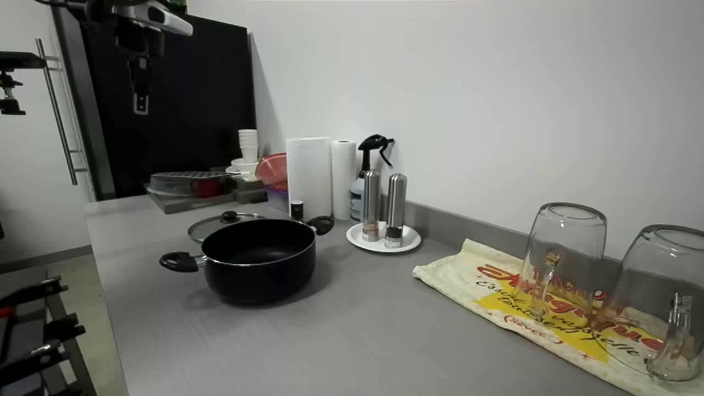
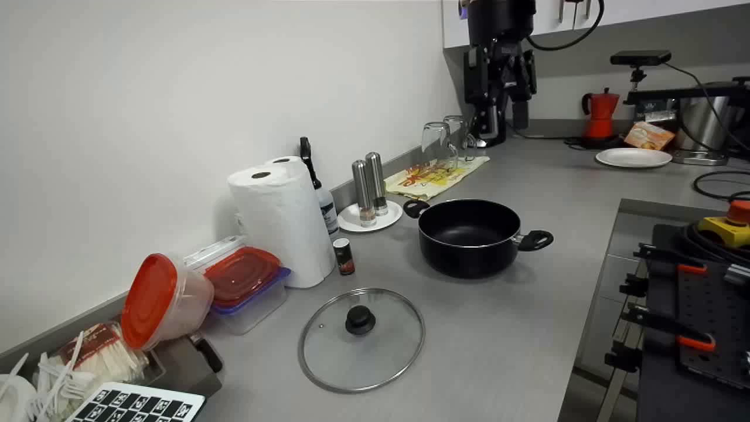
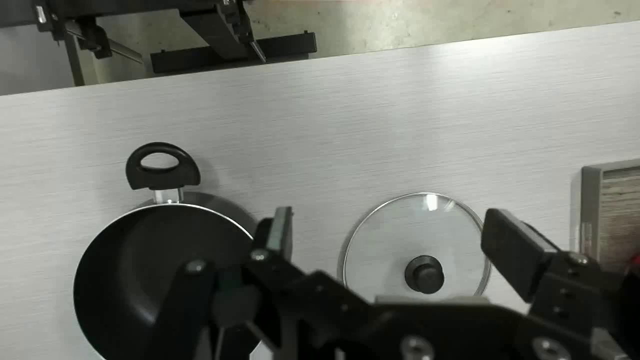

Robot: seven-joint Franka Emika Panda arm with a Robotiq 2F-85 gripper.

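Observation:
High above the counter, my gripper stands open, its fingers wide apart with nothing between them. In the wrist view the glass lid (image 3: pixel 384 240) with its black knob (image 3: pixel 424 274) shows in the gap, well below. The lid (image 2: pixel 362 362) lies flat on the counter, knob up. Beside it stands a black two-handled pot (image 2: pixel 469 253), uncovered and looking empty. Part of the pot (image 3: pixel 120 270) is hidden by the left finger in the wrist view. In exterior view 1, the gripper hangs at the upper left.
Along the wall stand paper towel rolls (image 2: pixel 285 225), a small dark shaker (image 2: pixel 344 257), two steel mills on a white plate (image 2: pixel 391 218), and glass mugs on a cloth (image 1: pixel 485 290). Lidded containers (image 2: pixel 169 302) and a grey tray (image 3: pixel 591 210) are at one end. The counter's front strip is clear.

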